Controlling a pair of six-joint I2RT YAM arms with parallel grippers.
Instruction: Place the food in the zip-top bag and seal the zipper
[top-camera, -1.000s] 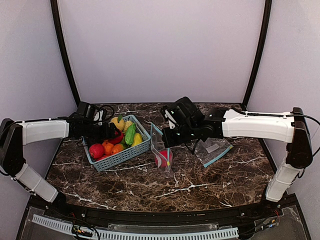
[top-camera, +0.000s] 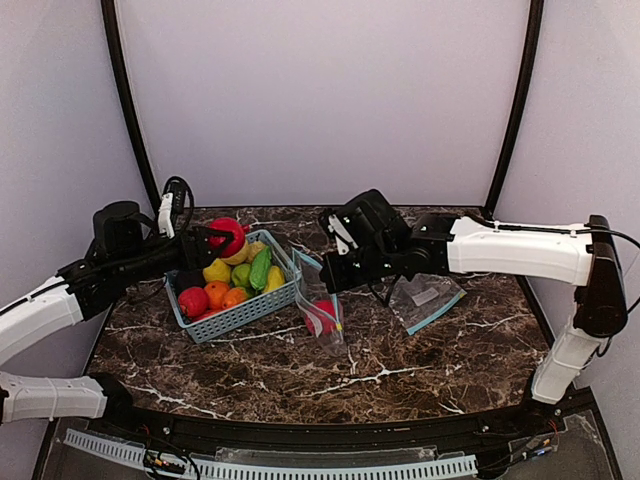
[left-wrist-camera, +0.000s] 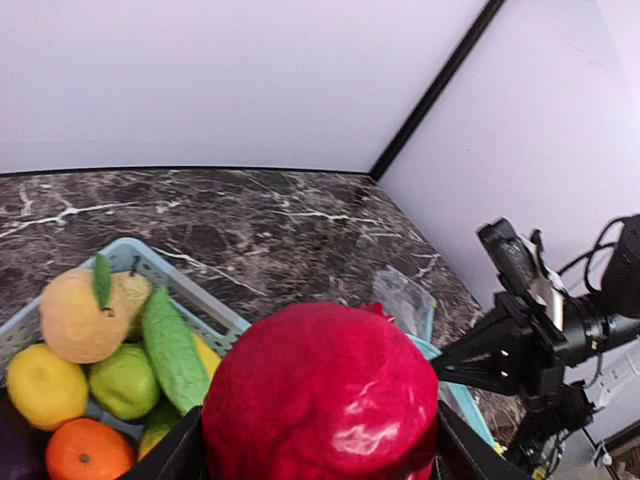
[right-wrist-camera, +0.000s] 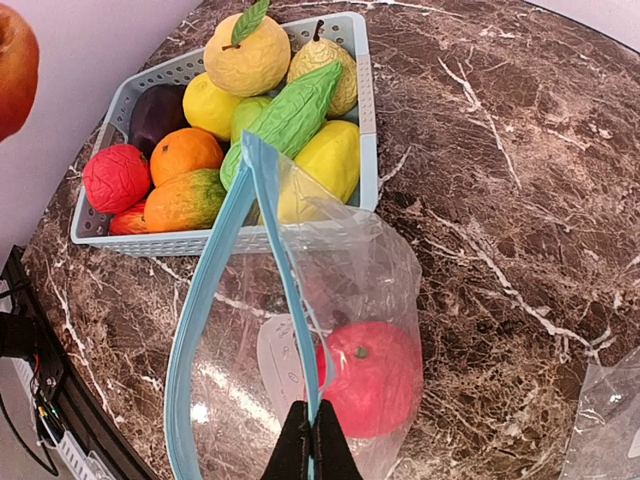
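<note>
A round red pomegranate (left-wrist-camera: 320, 395) fills the lower middle of the left wrist view, clasped by my left gripper (top-camera: 222, 240). In the top view it hangs above the basket. My right gripper is shut on the blue zipper edge of the clear zip top bag (right-wrist-camera: 370, 270), which stands with its mouth spread apart. Inside the bag, near its bottom, lies one red-pink food (right-wrist-camera: 370, 380). The pale blue basket (top-camera: 245, 315) holds several foods, among them a green cucumber-like one (right-wrist-camera: 285, 115) and an orange (right-wrist-camera: 185, 152).
A second, flat clear bag (top-camera: 425, 300) lies on the marbled table to the right, under the right arm. The table's front (top-camera: 300, 385) is bare. The basket stands close to the open bag's left side.
My left gripper has lifted the pomegranate up from among the foods to above the basket. The right arm has stayed nearly still, keeping hold of the bag.
</note>
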